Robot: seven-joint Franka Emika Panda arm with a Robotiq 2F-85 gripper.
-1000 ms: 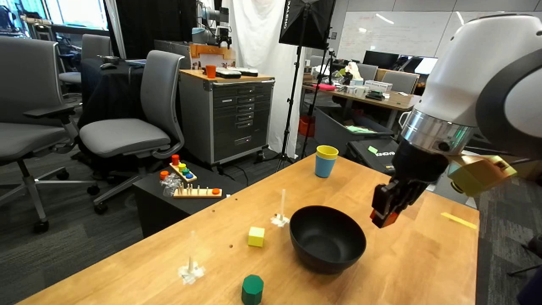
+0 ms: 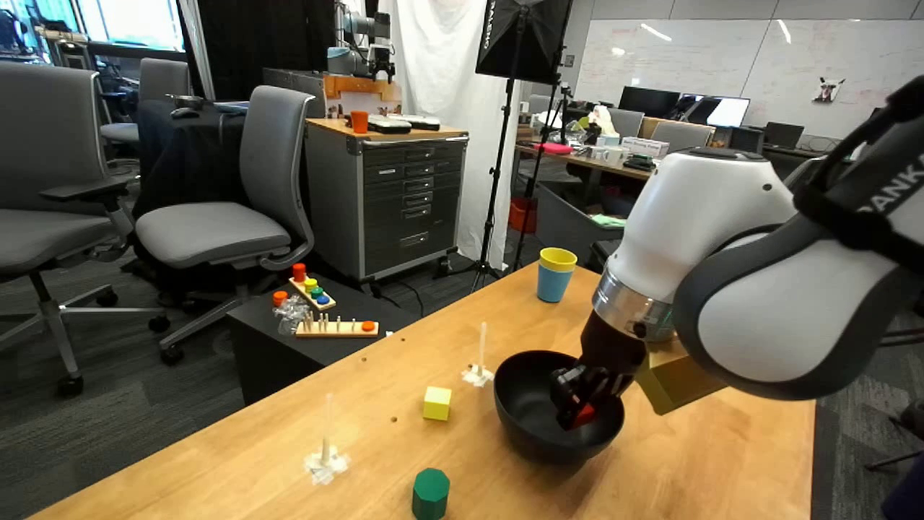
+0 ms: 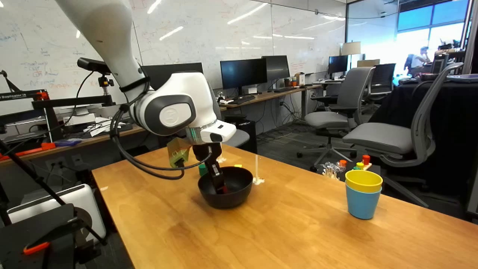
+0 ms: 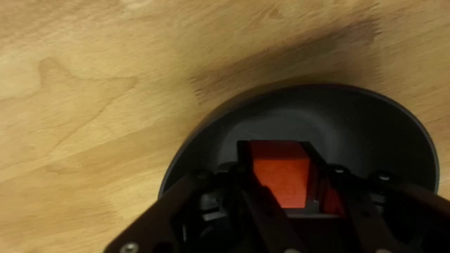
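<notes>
My gripper is shut on a red-orange block (image 4: 281, 179), which sits snugly between its two fingers. Both are down inside the black bowl (image 2: 524, 403), below its rim on the side towards the arm in exterior view 1. In exterior view 2 the fingers reach into the bowl (image 3: 244, 190) and only a sliver of red shows at their tips. Whether the block touches the bowl's bottom, I cannot tell. Nothing else is visible in the bowl.
A yellow cube (image 2: 437, 403) and a green prism (image 2: 430, 494) stand near the bowl. Two thin upright pegs (image 2: 482, 347) are taped to the table. A yellow cup nested in a blue cup (image 3: 363, 204) stands apart. Much of the table's near part in exterior view 2 is bare.
The arm has moved left in exterior view 1 and lowered, bringing the red-orange block from beside the bowl to inside it. The bowl, cube and prism have stayed put.
</notes>
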